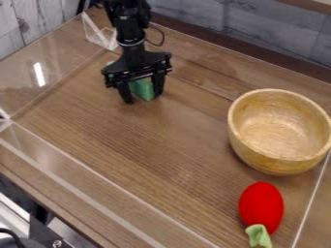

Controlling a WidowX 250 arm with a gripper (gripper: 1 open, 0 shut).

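My black gripper (137, 81) is low over the wooden table near the upper middle, with its fingers around or just over a small green object (146, 87). The gripper body hides part of that object, and I cannot tell whether the fingers are closed on it.
A yellow bowl (277, 131) stands at the right. A red object with a green end (261, 208) lies at the lower right. The middle and lower left of the table (116, 165) are bare. A white wall runs along the upper left.
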